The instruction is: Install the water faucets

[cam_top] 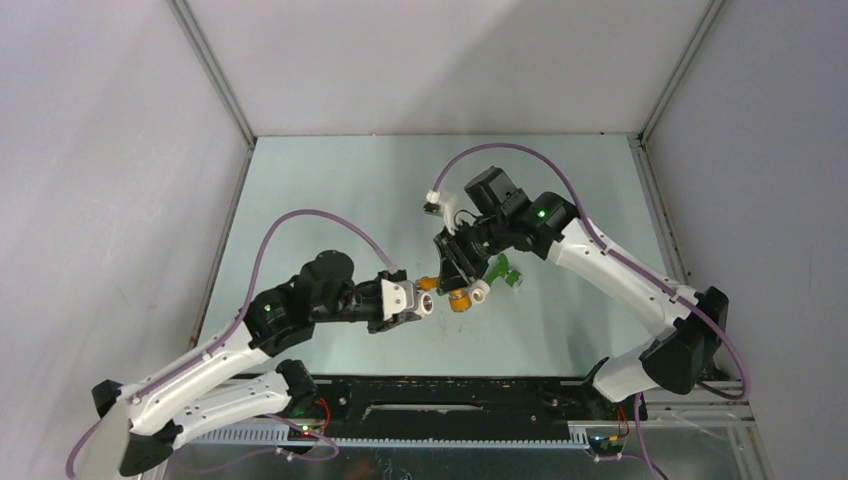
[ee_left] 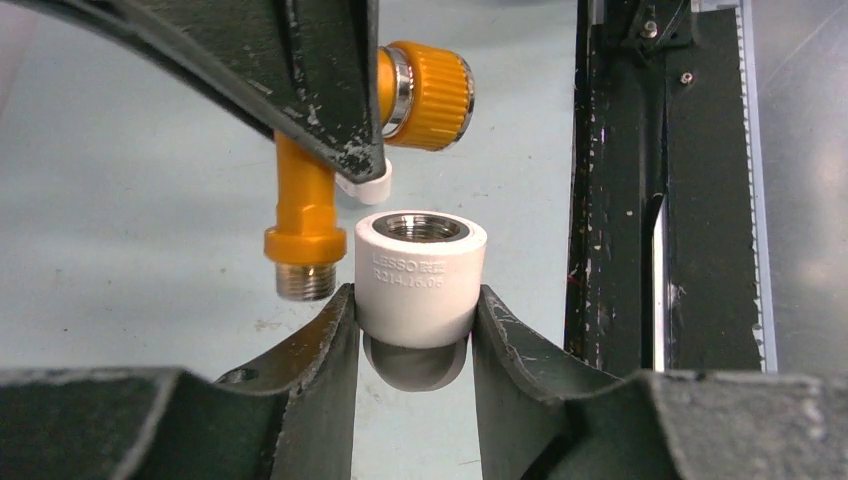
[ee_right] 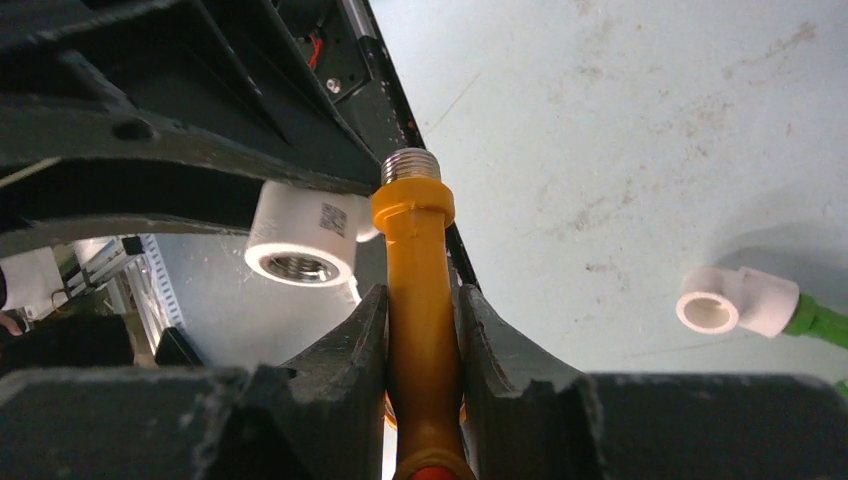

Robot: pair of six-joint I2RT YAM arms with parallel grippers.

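Note:
My left gripper is shut on a white threaded fitting, its metal bore facing up. My right gripper is shut on an orange faucet, whose threaded end points out from the fingers. In the left wrist view that threaded end hangs beside the white fitting, apart from it. The orange knob shows above it. The top view shows both grippers facing each other over the middle of the table.
A second white fitting with a green part lies on the table beneath my right arm. The back and left of the tabletop are clear. A black rail runs along the front edge.

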